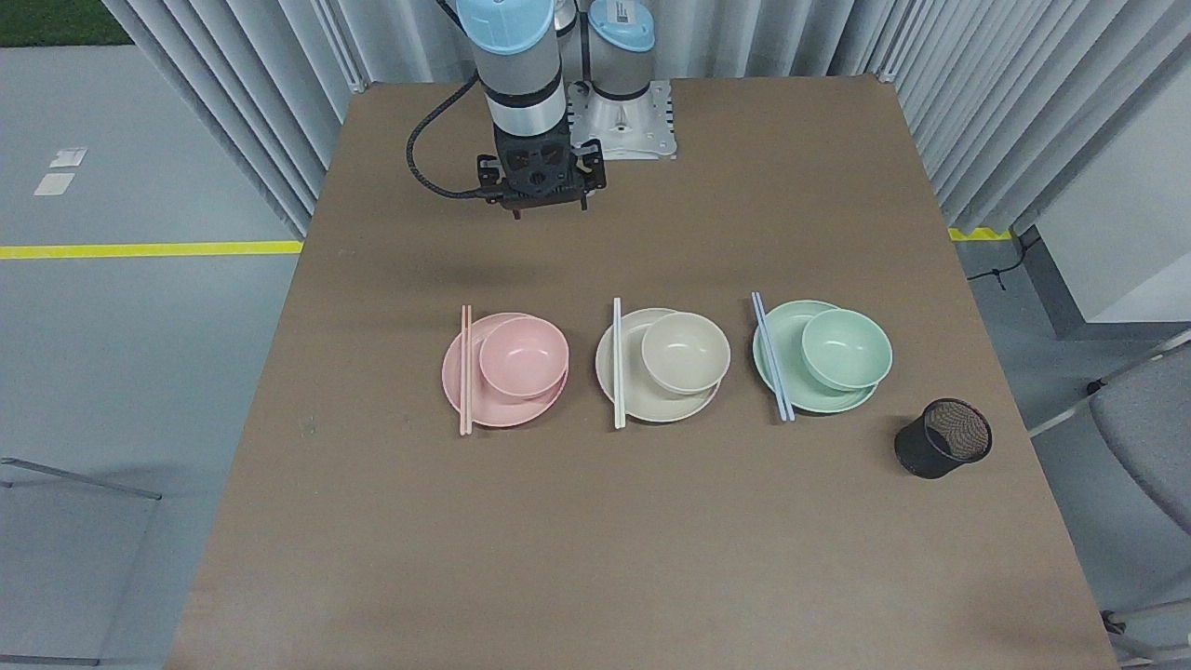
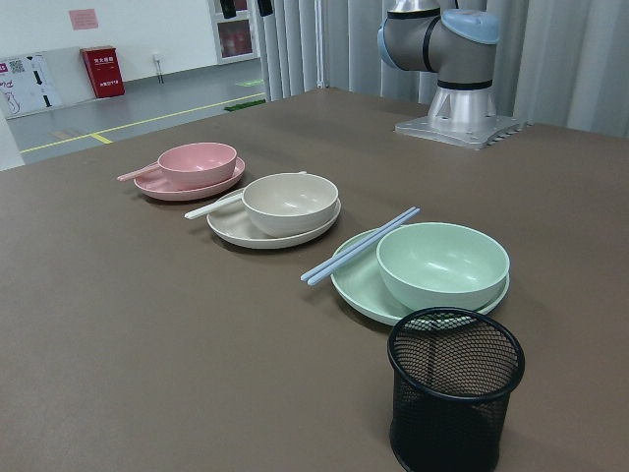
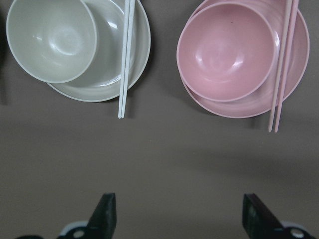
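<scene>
Three place settings stand in a row: pink bowl (image 1: 524,355) on a pink plate with pink chopsticks (image 1: 466,380), white bowl (image 1: 686,353) with white chopsticks (image 1: 619,368) on its plate, mint bowl (image 1: 845,348) with pale blue chopsticks (image 1: 772,355) on a mint plate. A black mesh cup (image 1: 942,437) stands at the right of the row. My gripper is open and empty above the table, behind the row in the front view; the wrist view shows the pink and white settings beyond its fingers.
The brown table (image 1: 625,536) is clear in front of the row and between the row and the robot's base. The robot base plate (image 2: 456,133) sits at the back edge, with a cable looping beside the arm.
</scene>
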